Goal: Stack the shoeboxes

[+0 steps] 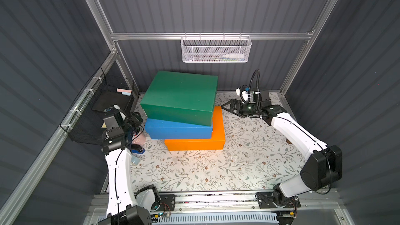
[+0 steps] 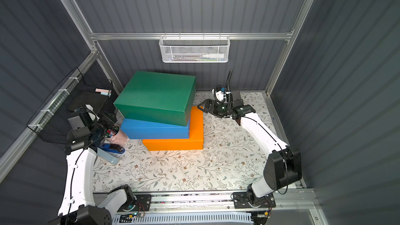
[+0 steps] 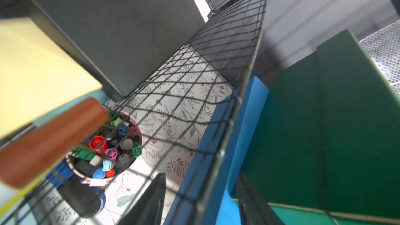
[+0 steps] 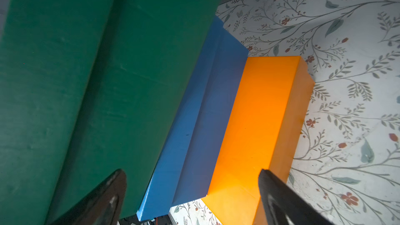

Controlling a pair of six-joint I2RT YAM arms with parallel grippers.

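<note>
The green shoebox (image 1: pixel 181 93) lies on top of the blue shoebox (image 1: pixel 179 130), turned at an angle to it. Under the blue one, the orange shoebox (image 1: pixel 195 143) rests on the table and sticks out to the right and front. My left gripper (image 1: pixel 136 118) is at the left of the stack, by the mesh basket. In the left wrist view its fingers (image 3: pixel 150 200) are some way apart, with basket wire and blue box in line with the gap; whether they pinch anything does not show. To the stack's right, my right gripper (image 1: pixel 228 109) stands open and empty.
The black mesh basket (image 3: pixel 225 141) hangs on the left wall close to my left gripper. Below it stands a pink cup (image 2: pixel 120 138) of pens. A white wire basket (image 1: pixel 215 52) hangs at the back. The table's right and front are clear.
</note>
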